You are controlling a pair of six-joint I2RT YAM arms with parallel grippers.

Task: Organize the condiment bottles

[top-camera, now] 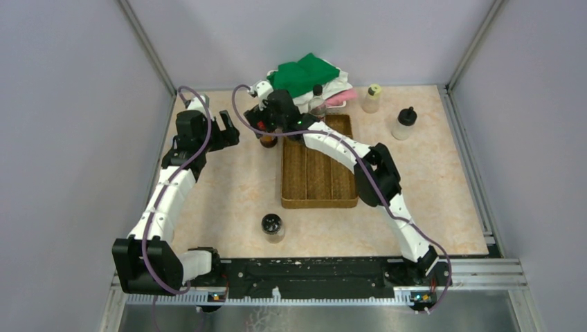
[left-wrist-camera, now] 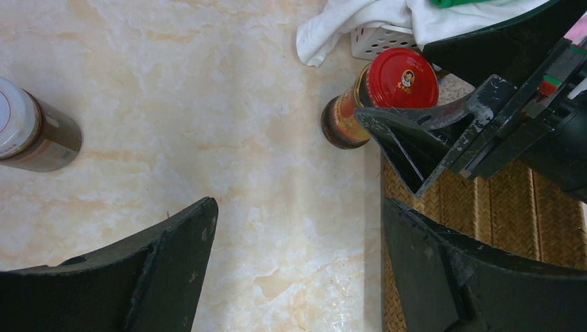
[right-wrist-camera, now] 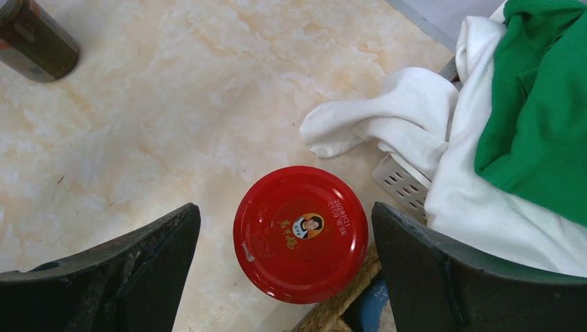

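Note:
A red-lidded sauce jar (right-wrist-camera: 300, 234) stands just left of the woven divided tray (top-camera: 318, 204), with my right gripper over it, fingers apart on either side of the lid; contact is unclear. In the left wrist view the right gripper's black fingers reach the jar (left-wrist-camera: 398, 76). My left gripper is open above bare table, with a dark jar (left-wrist-camera: 48, 131) to its left. A black-capped shaker (top-camera: 272, 228) stands at the front; a clear bottle (top-camera: 317, 104), a yellow-capped shaker (top-camera: 371, 97) and a black-capped container (top-camera: 403, 124) stand toward the back and right.
Green (top-camera: 304, 72), white and pink cloths lie in a white basket behind the woven tray. Both the table's right part and the area between the left arm and the tray have free room.

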